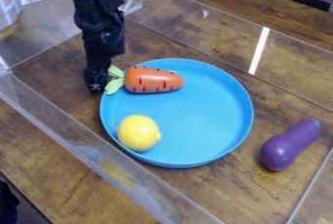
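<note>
My black gripper (104,70) hangs low at the upper left, open, its tips close to the wooden surface just left of the carrot's leaves. An orange toy carrot (152,79) with pale green leaves lies at the upper left of a blue plate (202,121), its leaves over the rim. A yellow lemon (138,132) rests at the plate's lower left. Whether the fingertips touch the leaves is unclear.
A purple eggplant (289,146) lies on the wood to the right of the plate. Clear walls border the area on the left and along the bottom. The wood behind the plate is free.
</note>
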